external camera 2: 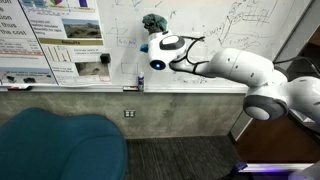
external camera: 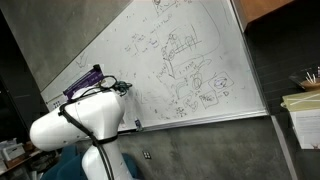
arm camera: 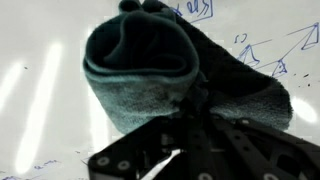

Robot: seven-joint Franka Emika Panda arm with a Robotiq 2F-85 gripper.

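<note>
A dark green cloth point(arm camera: 145, 85) is bunched up in the wrist view, with a rolled fold on the left and a flatter part to the right. My gripper is shut on it; the fingertips are mostly hidden in the fabric. In exterior view 2 the cloth point(external camera 2: 154, 21) is at the upper middle, against or very near the whiteboard point(external camera 2: 230, 20); contact cannot be told. Exterior view 1 shows only a bit of the cloth point(external camera: 122, 87) beyond the arm point(external camera: 80, 120). Blue and dark handwriting covers much of the whiteboard point(external camera: 150, 100).
Below the board runs a ledge point(external camera 2: 200, 89), with a small bottle point(external camera 2: 140, 82) on it. Posters point(external camera 2: 75, 35) hang to the left, and a teal chair point(external camera 2: 60, 140) stands in front. Right of the board, exterior view 1 shows a container of sticks point(external camera: 308, 78).
</note>
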